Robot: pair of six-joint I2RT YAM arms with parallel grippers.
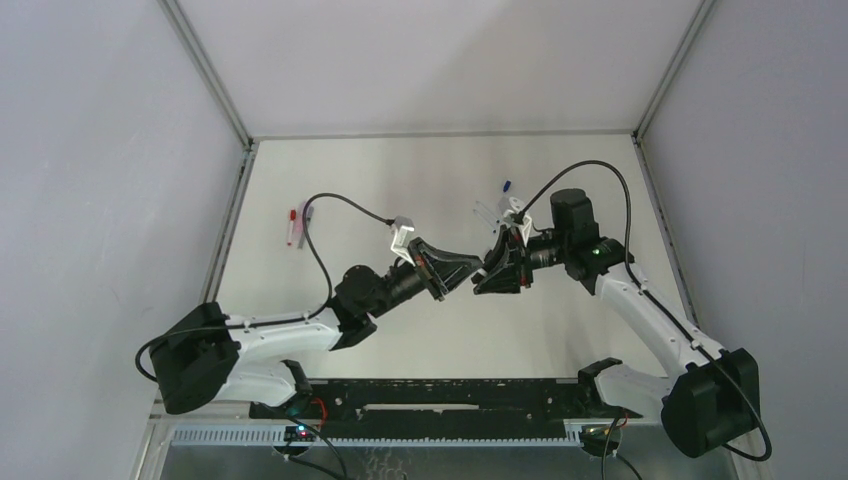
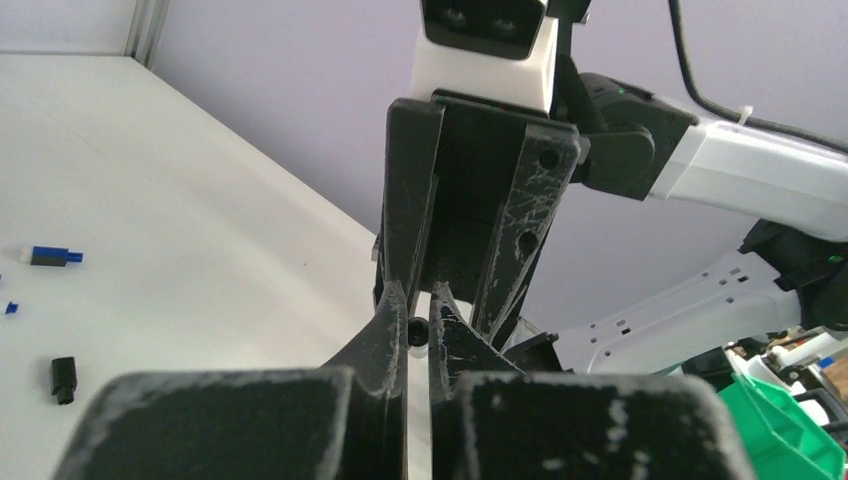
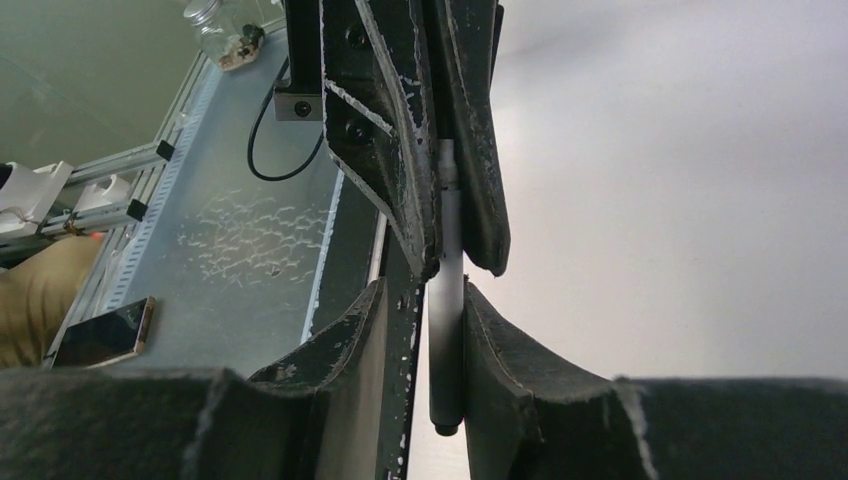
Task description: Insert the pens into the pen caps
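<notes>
My two grippers meet above the table's centre. My left gripper (image 1: 470, 262) is shut on a slim pen, dark at its tip end in the left wrist view. My right gripper (image 1: 484, 275) stands open around that pen in the right wrist view, the pen running upright between the two grippers' fingers; whether pen and cap are joined I cannot tell. A red pen (image 1: 291, 227) and other pens lie at the left of the table. Small blue (image 2: 52, 256) and black (image 2: 63, 380) caps lie on the table.
The white table (image 1: 400, 170) is clear at the back middle and front. Walls enclose it at the sides and back. A green bin (image 2: 780, 430) shows beyond the right arm in the left wrist view.
</notes>
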